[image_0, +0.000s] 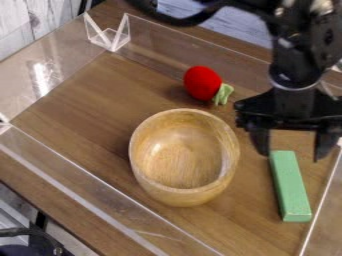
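Note:
My black gripper (287, 135) is at the right of the camera view, open, its fingers hanging just above the far end of a green rectangular block (291, 190). The block lies on the wooden table at the lower right. A wooden bowl (183, 158) stands in the middle, left of the block. Behind it lies a red object (202, 82) with a pale green part at its lower right.
Clear low walls edge the wooden table (87, 115). A transparent bracket (107, 32) is at the back left. The left part of the table is clear.

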